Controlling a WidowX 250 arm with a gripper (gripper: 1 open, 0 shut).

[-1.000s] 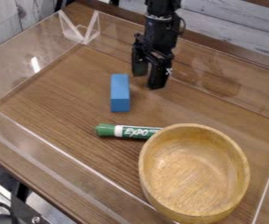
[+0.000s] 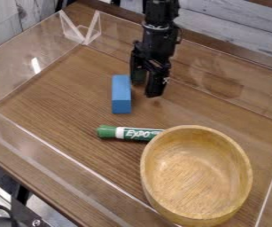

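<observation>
The black robot arm reaches down from the top centre, its open gripper low over the wooden table just right and behind a blue block. A small dark item sits around the fingers; I cannot tell clearly what it is. In front lie a green Expo marker and a large tan bowl at the lower right.
The wooden table is otherwise clear on the left and right. Clear plastic edging runs along its left and front edges, and a raised wooden rim borders the back.
The gripper has moved slightly down and toward the front. The block, marker and bowl have stayed in place.
</observation>
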